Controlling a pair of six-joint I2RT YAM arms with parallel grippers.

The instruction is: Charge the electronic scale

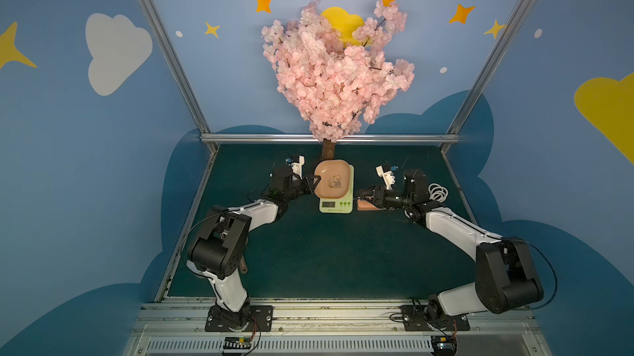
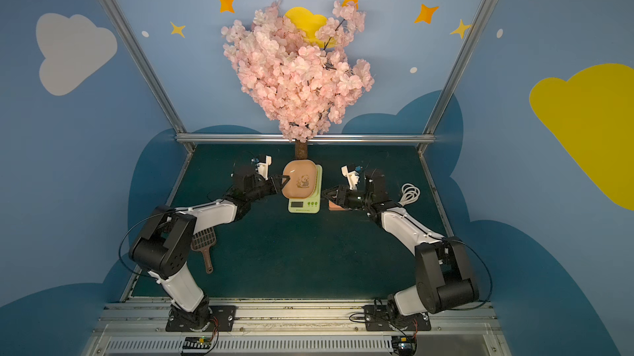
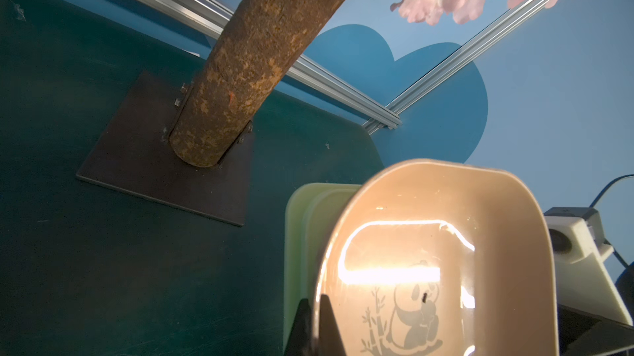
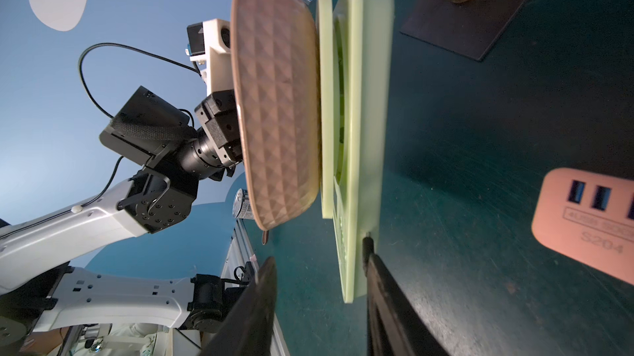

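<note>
A pale green electronic scale point(image 1: 335, 206) stands mid-table with a peach panda dish point(image 1: 333, 177) on it. My left gripper is shut on the dish's left rim, which runs between its fingers. At the scale's right side my right gripper is part open; a short black plug point(image 4: 368, 245) shows at the scale's side by one fingertip, and I cannot tell if it is inserted. A pink power strip point(image 4: 581, 224) lies just right of the scale, partly under my right arm in the top views.
A coiled white cable point(image 1: 438, 193) lies at the right. A tree trunk point(image 3: 237, 78) on a metal plate stands behind the scale. A dark slotted turner point(image 2: 203, 240) lies front left. The front middle of the table is clear.
</note>
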